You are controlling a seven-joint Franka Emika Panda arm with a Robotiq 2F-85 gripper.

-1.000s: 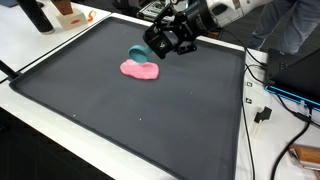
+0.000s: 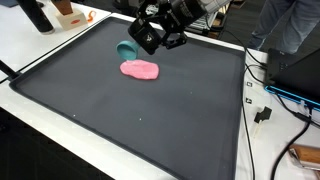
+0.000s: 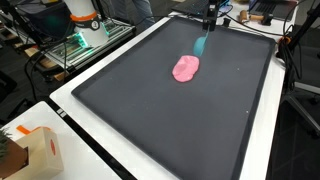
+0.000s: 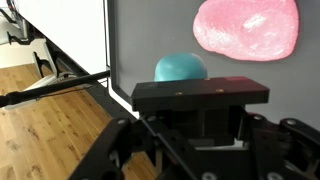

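A teal utensil head [image 2: 127, 49] hangs behind the pink cloth-like piece [image 2: 140, 69], seemingly clear of the table. My gripper [image 2: 147, 38] is beside it, shut on what seems to be its handle. In the wrist view, a dark block [image 4: 200, 94] fills the space at the fingers, with the teal head [image 4: 180, 66] beyond it; how the two join is hidden. Exterior view 2 shows the teal head [image 3: 200, 46] just past the pink piece [image 3: 186, 68], which lies flat on the grey surface. My fingertips are hard to make out there.
The grey tabletop [image 2: 130, 110] is bare apart from the pink piece, with wide free room in front. White borders [image 3: 90, 85] frame it. Cables [image 2: 280, 92] and a small upright tool [image 2: 262, 115] are at the right edge.
The gripper and teal head have shifted slightly up and to the left in exterior view 1, and the arm's pose has turned. The pink piece stays put.
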